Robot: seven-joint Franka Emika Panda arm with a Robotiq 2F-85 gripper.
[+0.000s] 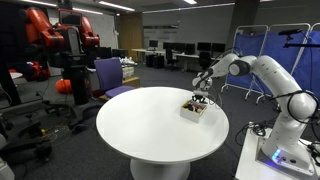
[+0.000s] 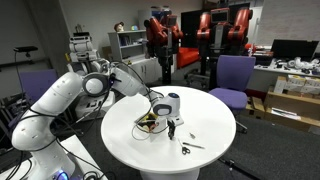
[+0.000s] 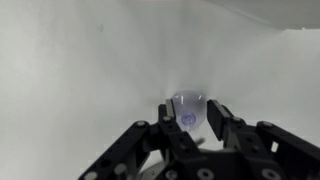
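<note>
In the wrist view my gripper has its fingers apart, with a small pale, shiny, rounded object between the tips. Whether the pads press on it cannot be made out. A light, open-topped box with several colourful things inside stands on the white round table. From the second exterior view, my gripper points down close to the table beside that box; the small object is too tiny to make out there.
A thin grey item and a dark item lie on the table near the gripper. The rest of the tabletop is largely bare. A purple chair stands beyond the table edge.
</note>
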